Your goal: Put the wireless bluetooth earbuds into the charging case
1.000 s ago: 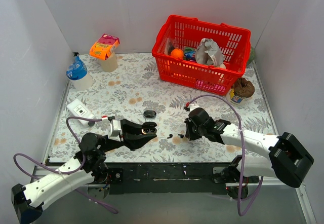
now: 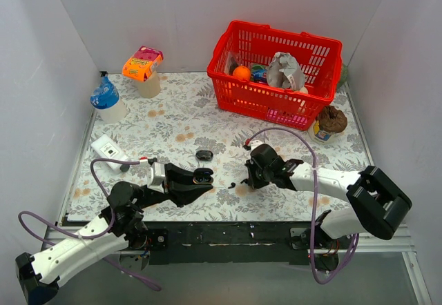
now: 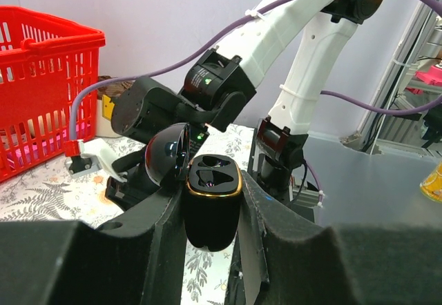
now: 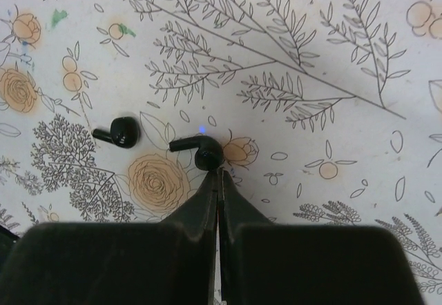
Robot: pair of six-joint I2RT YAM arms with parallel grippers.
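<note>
My left gripper [image 2: 203, 189] is raised at front left, shut on the open black charging case [image 3: 212, 212], whose lid stands up. Two black earbuds lie on the floral table cloth: one [image 4: 124, 132] to the left, the other [image 4: 208, 153] right at the tips of my right gripper. That gripper is shut and points down; nothing clearly shows between its fingers.
A red basket [image 2: 228, 91] of items stands at the back right, beside a jar with a brown top [image 2: 331, 121]. A small black object [image 2: 204, 155] lies mid-table. Containers [image 2: 110, 105] and a white device [image 2: 110, 150] are at the left.
My right arm has shifted left, bringing the gripper closer over the nearer earbud. The left arm and the case have not visibly moved.
</note>
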